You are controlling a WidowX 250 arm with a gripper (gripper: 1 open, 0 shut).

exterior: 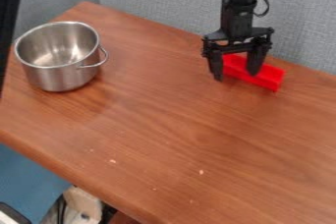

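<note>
My black gripper (235,63) is low at the back right of the table, its two fingers spread open in front of a red bar-shaped block (270,79) that lies lengthwise on the wood. The fingers are not closed on the block. A steel pot (59,72) with side handles stands on the left part of the table.
The wooden table (155,155) is clear in the middle and front. A grey padded wall (151,2) runs along the back. The table's left edge drops away to a blue area with some clutter at the bottom left.
</note>
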